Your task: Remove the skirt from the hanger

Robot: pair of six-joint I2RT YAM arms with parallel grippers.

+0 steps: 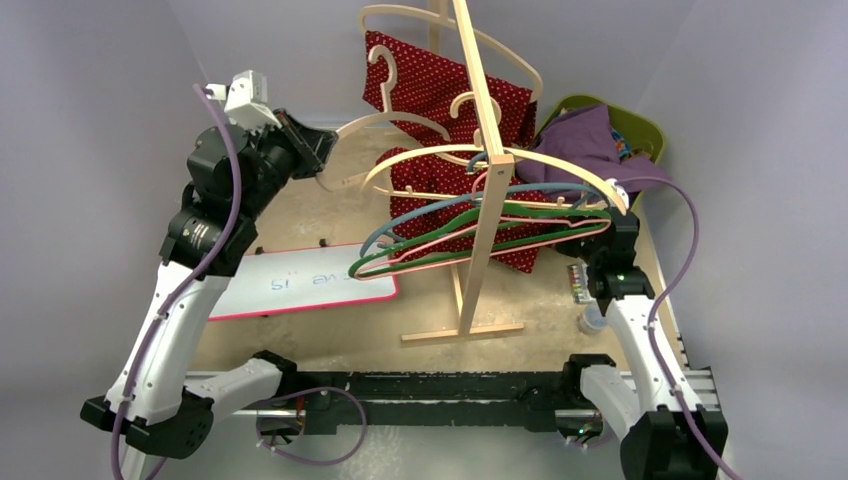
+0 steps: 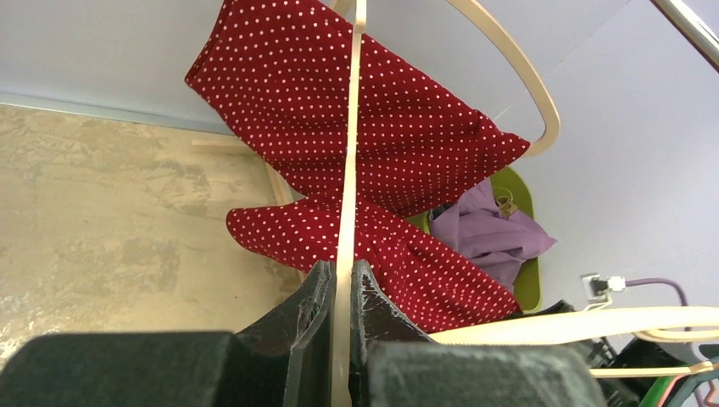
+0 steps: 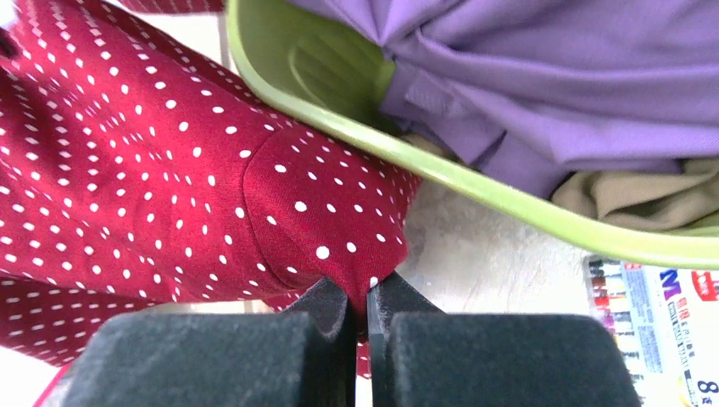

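In the left wrist view my left gripper is shut on a pale wooden hanger (image 2: 349, 153). Behind that hanger spreads the red skirt with white dots (image 2: 297, 93); its upper part hangs by a curved wooden hanger (image 2: 509, 51) at the back. A lower red dotted portion (image 2: 415, 263) stretches toward the right arm; whether it is one piece with the upper part I cannot tell. Gathered cloth of the skirt (image 3: 331, 212) runs into my right gripper, which is shut on it. From above, the skirt (image 1: 430, 80) is partly covered by the rack and hangers.
A wooden rack (image 1: 486, 200) stands mid-scene, carrying blue, green (image 1: 380, 262) and pink hangers beside the right arm. A green bin (image 1: 648, 135) with purple cloth (image 3: 543, 93) sits at the right. A whiteboard (image 1: 300, 285) lies on the floor, front left.
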